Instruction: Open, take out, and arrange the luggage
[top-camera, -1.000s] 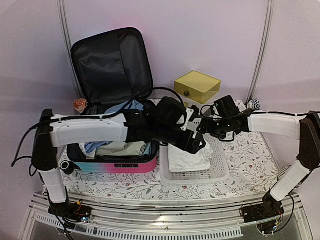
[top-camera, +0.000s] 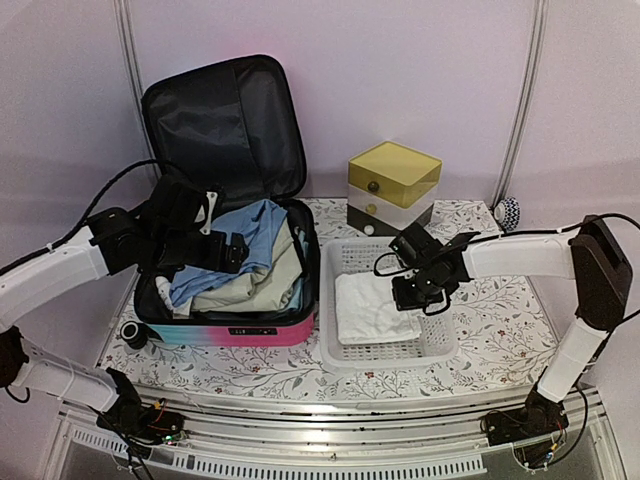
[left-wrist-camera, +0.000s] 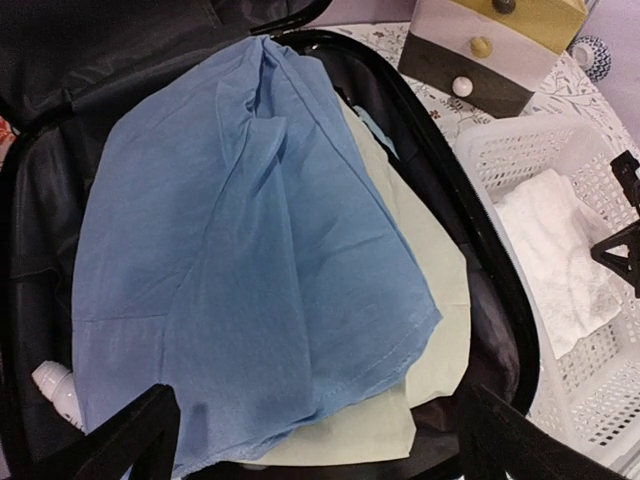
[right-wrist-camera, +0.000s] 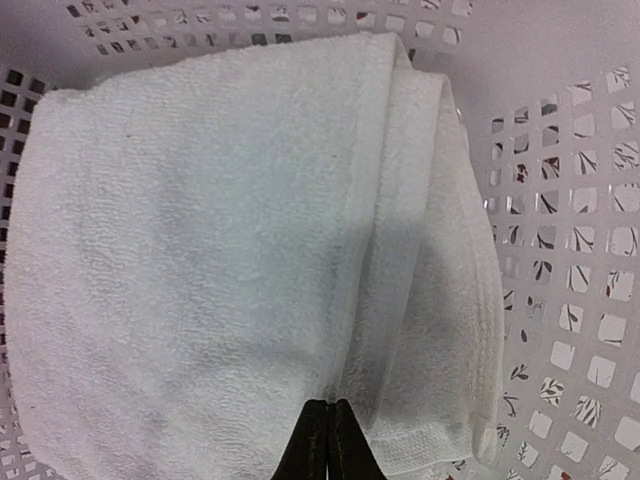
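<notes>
An open suitcase (top-camera: 225, 333) stands on the left with its black lid (top-camera: 215, 130) raised. Inside lies a blue garment (left-wrist-camera: 250, 250) over folded cream cloth (left-wrist-camera: 440, 290); a white bottle-like item (left-wrist-camera: 58, 390) shows at its left edge. My left gripper (top-camera: 236, 253) is above these clothes, its fingers wide and empty. A folded white towel (right-wrist-camera: 190, 250) rests in the white basket (top-camera: 440, 345). At the towel, my right gripper has its fingertips together, close to the folded edges; whether cloth is pinched between them cannot be seen.
Behind the basket is a small drawer box (top-camera: 395, 175) with a yellow top. A patterned round item (top-camera: 507, 213) sits at the back right, and a dark cylinder (top-camera: 133, 335) by the suitcase's front left corner. Floral table is clear right of the basket.
The left arm has swung left from over the basket to above the suitcase. My right gripper has come lower and nearer over the towel, which lies in the same place.
</notes>
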